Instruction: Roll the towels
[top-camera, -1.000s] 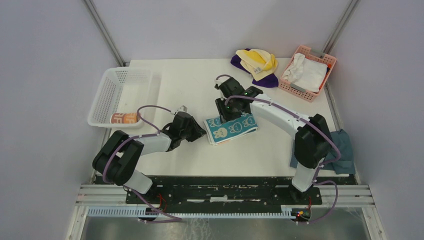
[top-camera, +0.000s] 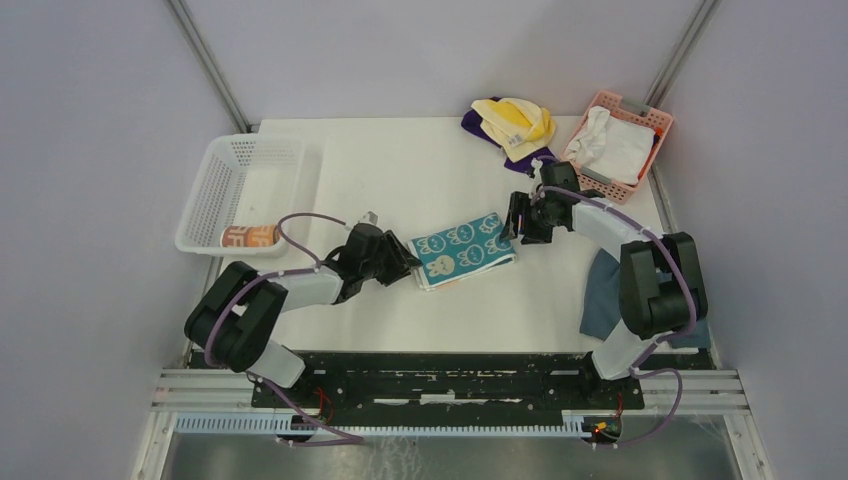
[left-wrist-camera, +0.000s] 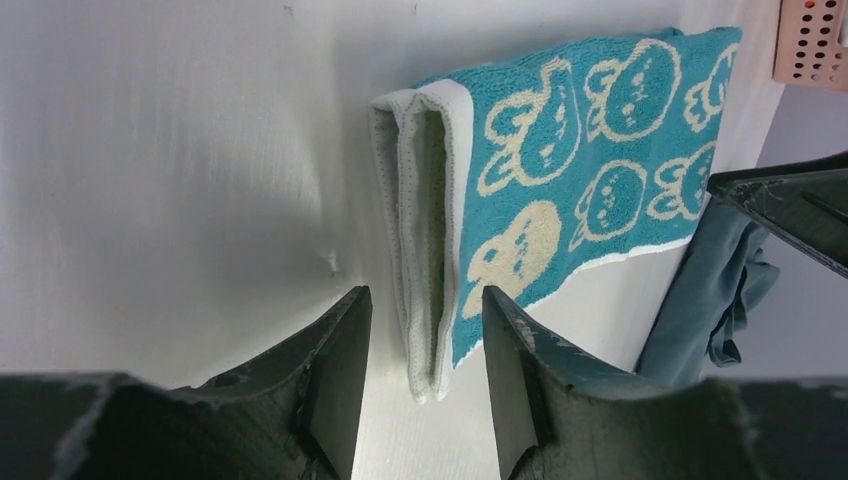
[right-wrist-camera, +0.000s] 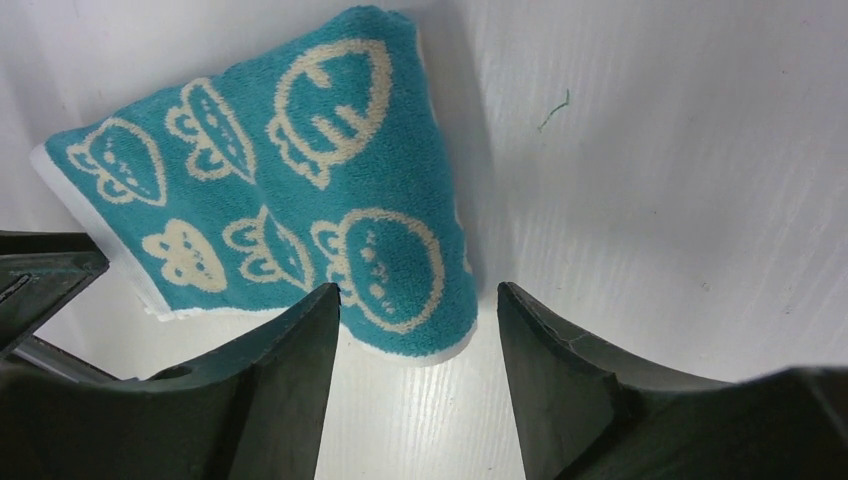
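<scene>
A teal towel with pale animal faces (top-camera: 462, 250) lies folded on the table between my two arms. Its left end shows white-edged layers standing slightly apart in the left wrist view. My left gripper is at that end, its fingers parted, with the towel's near left corner in line with the gap; whether they touch it I cannot tell. At the right, folded-over end, my right gripper stands open, its left fingertip near the towel's rounded corner (right-wrist-camera: 440, 340) and nothing gripped.
A white basket (top-camera: 190, 215) holding a rolled orange-and-white towel (top-camera: 250, 236) stands left. Yellow and purple towels (top-camera: 515, 125) lie at the back, near a pink basket (top-camera: 648, 165) of white cloths. Blue-grey cloth (top-camera: 602, 300) lies at the right edge. The front middle is clear.
My right gripper has moved from above the towel's middle to its right end. My left gripper came forward a little to the left end. The towel looks unmoved.
</scene>
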